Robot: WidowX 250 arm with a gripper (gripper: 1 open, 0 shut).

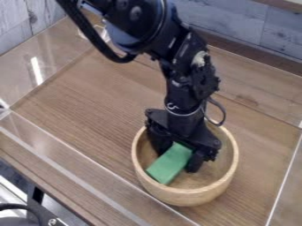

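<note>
A light wooden bowl (213,190) sits on the table at the lower right. Inside it a green object (169,167) lies tilted. My black gripper (181,146) reaches down into the bowl over the green object, its fingers open. Its fingertips are partly hidden by the gripper body and the object, so contact cannot be made out.
The wooden table (83,106) is bare to the left and behind the bowl. Grey plank walls stand along the back, and the table's front edge runs at the lower left.
</note>
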